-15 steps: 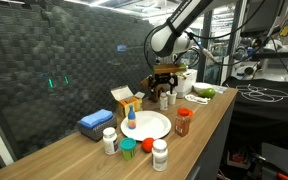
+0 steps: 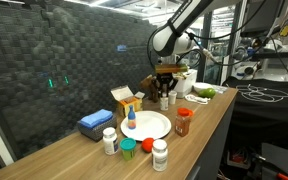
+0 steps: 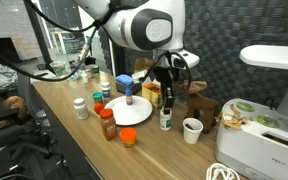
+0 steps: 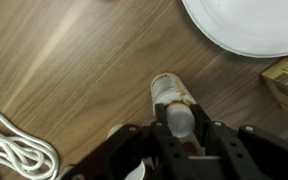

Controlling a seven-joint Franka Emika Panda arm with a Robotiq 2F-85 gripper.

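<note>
A small white bottle (image 3: pixel 166 119) with a green-marked label stands on the wooden table, just beyond the white plate. My gripper (image 3: pixel 167 99) points down over it, shut on its top. From the wrist view, the bottle's pale round cap (image 4: pixel 180 121) sits between the dark fingers, and its body (image 4: pixel 167 88) shows past them. In exterior view 1 the gripper (image 2: pixel 166 89) is small and dark against the background, so the contact is hard to make out there.
The white plate (image 3: pixel 127 121) carries a blue bottle (image 3: pixel 129 94) with an orange lower part. A small white paper cup (image 3: pixel 192 130) stands close to the held bottle, with a coiled white cable (image 4: pixel 16 151) nearby. Orange-lidded jars (image 3: pixel 108 124) and an open yellow box (image 2: pixel 127 101) are around the plate.
My gripper appears to have come down very slightly around the bottle's top. The other things on the table have not moved.
</note>
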